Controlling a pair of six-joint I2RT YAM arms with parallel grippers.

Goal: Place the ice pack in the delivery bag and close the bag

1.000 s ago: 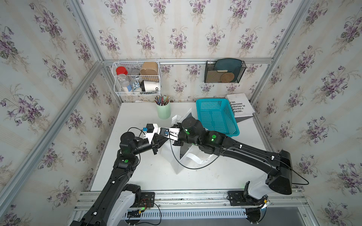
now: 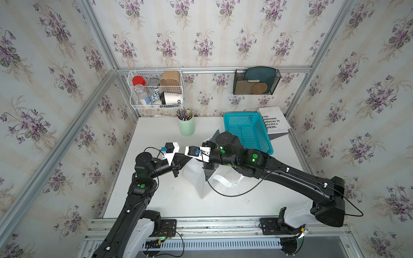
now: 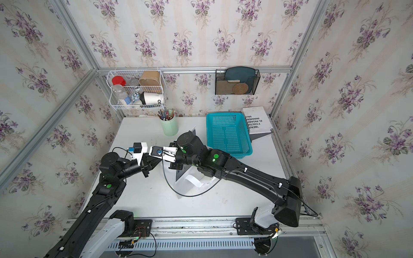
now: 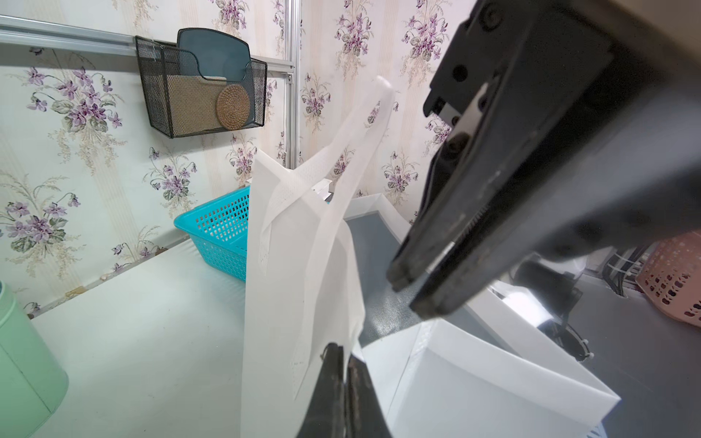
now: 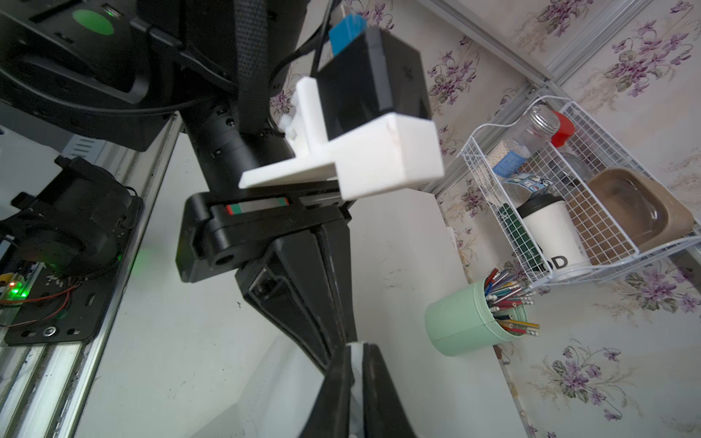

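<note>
The white delivery bag (image 4: 277, 292) stands mid-table with its handles up and a grey lining showing, half hidden behind the right arm in the top views. My left gripper is shut at the bag's near side, its tips against the white material. My right gripper hangs over the bag beside the handles, fingers part open with nothing visible between them in the left wrist view. No ice pack can be made out.
A teal basket (image 2: 245, 124) and a book (image 2: 273, 118) occupy the back right; a green pencil cup (image 2: 186, 126) stands at the back centre. A wire rack (image 2: 154, 88) and mesh holder (image 2: 256, 86) hang on the wall. The front left table is clear.
The right arm has shifted to the right and its wrist has turned slightly over the bag. The left arm has moved very little.
</note>
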